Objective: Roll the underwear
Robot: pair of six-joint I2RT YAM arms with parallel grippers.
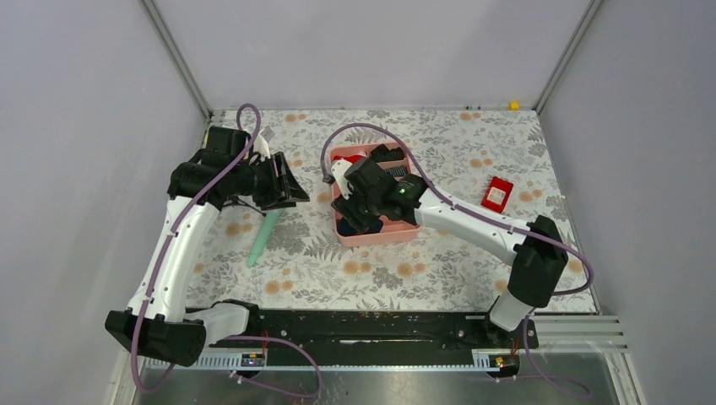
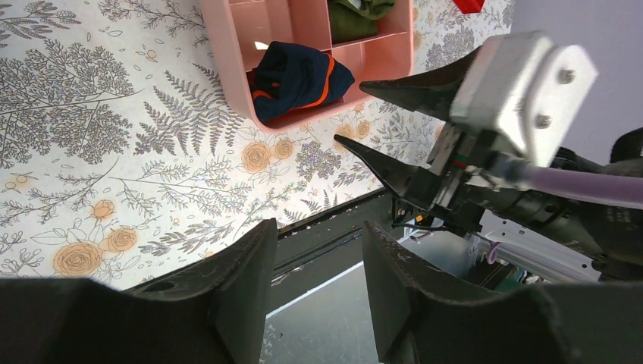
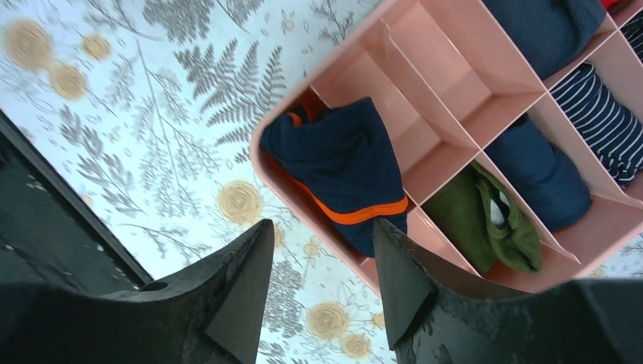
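Note:
The navy underwear with an orange band (image 3: 345,163) lies bunched in a front corner compartment of the pink divided box (image 3: 282,186). In the left wrist view the same underwear (image 2: 299,80) rests against the box's front wall. My right gripper is open above that corner, its fingers apart and nothing held; from the left wrist view its fingertips (image 2: 379,87) appear just beside the box edge. My left gripper (image 1: 291,192) hovers to the left of the box, open and empty, with bare space between its fingers.
Neighbouring compartments hold a green rolled cloth (image 3: 493,216), a navy one (image 3: 540,174) and a striped one (image 3: 599,117). A teal strip (image 1: 263,239) lies below the left arm. A red item (image 1: 497,194) is at the right. The front tablecloth is clear.

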